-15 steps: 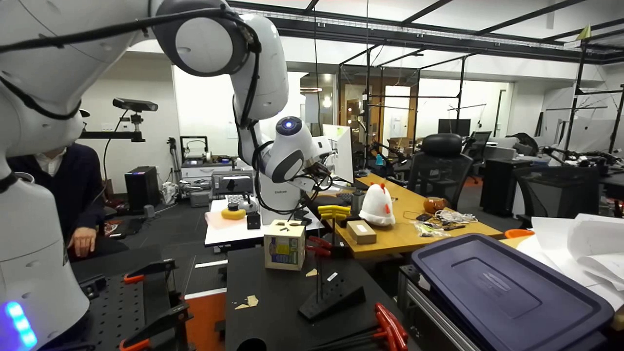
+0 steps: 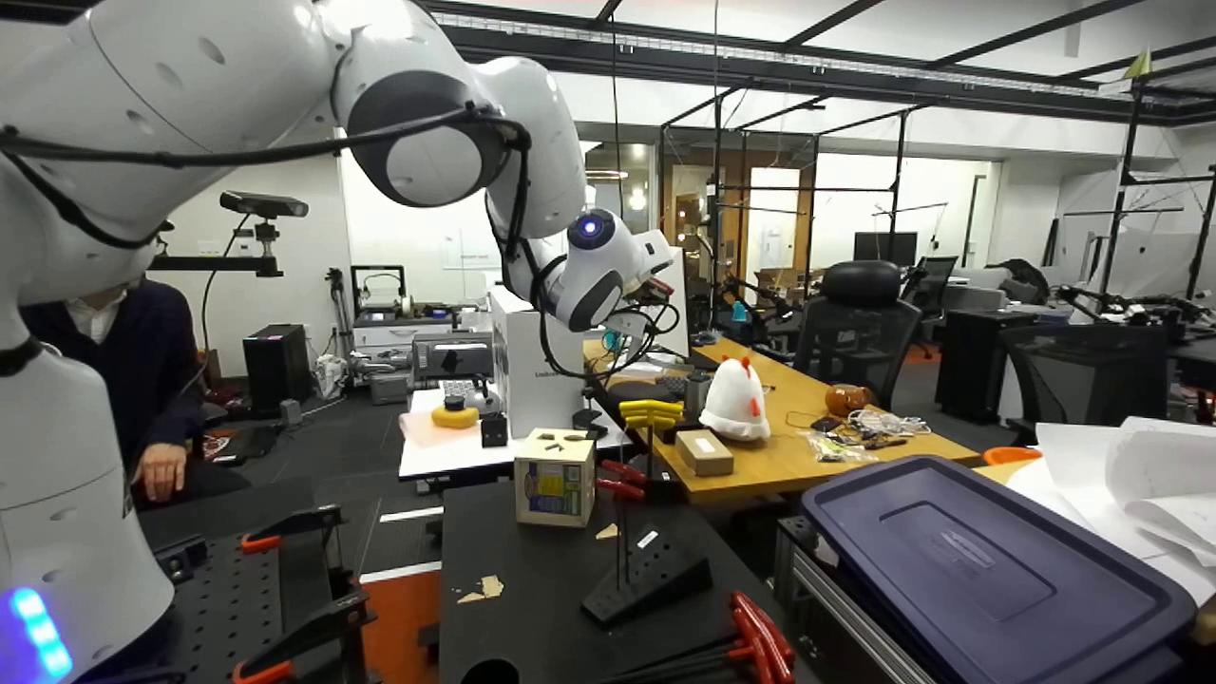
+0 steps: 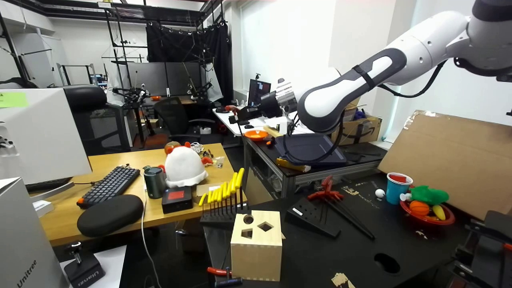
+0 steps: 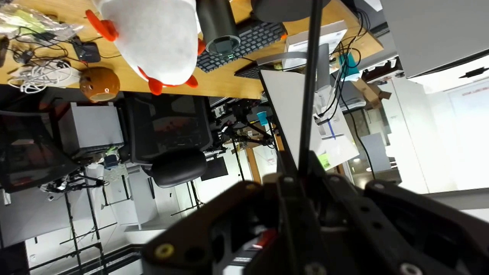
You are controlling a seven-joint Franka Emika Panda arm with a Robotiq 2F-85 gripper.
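My gripper is shut on a thin black rod (image 4: 308,96), which runs up through the wrist view from between the fingers. A bit of red shows behind the fingers there, possibly the tool's handle. In exterior view 2 the gripper (image 3: 237,117) is high above the tables, with red beside its tip; the rod is hard to make out. Below, on the black table, a sloped black block with holes (image 3: 312,216) stands near loose red-handled tools (image 3: 326,192). Yellow-handled keys (image 3: 225,192) stand upright in a rack.
A wooden shape-sorter box (image 2: 555,479) stands on the black table. A dark lidded bin (image 2: 992,559) is to the right. On the wooden desk sits a white plush (image 2: 735,401). A red bowl of toys (image 3: 427,216) and a blue cup (image 3: 397,188) stand by the cardboard.
In exterior view 1 the arm's wrist and gripper have moved to the right and somewhat up. The objects on the tables look unmoved.
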